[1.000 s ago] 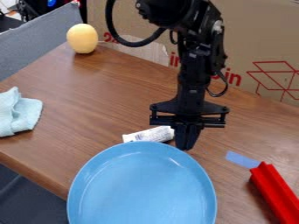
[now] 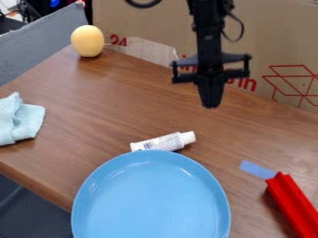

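Note:
My black gripper (image 2: 210, 88) hangs in the upper middle of the view, raised over the wooden table (image 2: 125, 102) near the cardboard backdrop; whether its fingers are open or shut is hard to make out. A white tube (image 2: 155, 142) lies on the table just behind a blue plate (image 2: 149, 204), well below and in front of the gripper. A red object (image 2: 293, 204), long and bar-shaped, lies at the right edge.
A yellow egg-shaped object (image 2: 87, 40) stands at the back left. A light blue cloth (image 2: 17, 121) lies at the left edge, and a strip of blue tape (image 2: 258, 169) is on the table at right. The middle of the table is clear.
My gripper has moved up and back, away from the white tube and plate, over the last second. The objects on the table look unmoved.

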